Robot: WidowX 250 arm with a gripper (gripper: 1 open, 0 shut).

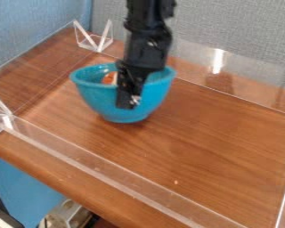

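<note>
A teal bowl (102, 100) sits in the back-left part of the wooden surface, with an orange item (109, 77) partly visible inside. My black gripper (129, 96) reaches down over the bowl's right side with its fingertips at the wall, shut on the bowl; the exact hold on the rim is partly hidden by the gripper itself.
The wooden table (205, 160) is clear to the right and front. Clear low walls run along its edges. A clear triangular bracket (93, 37) stands at the back-left corner, and metal hardware (64, 214) lies beyond the front-left edge.
</note>
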